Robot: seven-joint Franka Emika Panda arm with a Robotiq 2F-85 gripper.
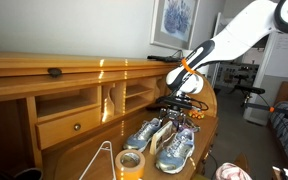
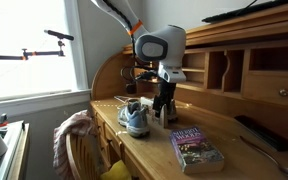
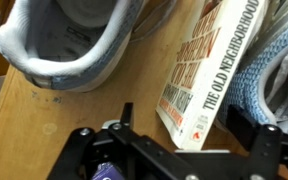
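Observation:
A thin paperback [image 3: 196,88], its spine reading "The Old Neighborhood", stands on edge between two grey-blue shoes. One shoe [image 3: 69,45] lies at upper left in the wrist view, apart from the book; the other [image 3: 252,85] is close along the book's right side. My gripper is open above the near end of the book, one finger on each side of it in this view. Bare desk shows between the left finger and the book. In exterior view 2 the gripper [image 2: 164,108] hangs low by the shoes [image 2: 136,118], its tips hard to make out.
A thick book [image 2: 195,148] lies flat on the desk, nearer that camera. A yellow tape roll [image 1: 131,163] rests beside the shoes. Behind rise the hutch's cubbyholes and drawer [image 1: 68,127]. A dark case [image 2: 261,132] lies close to the hutch.

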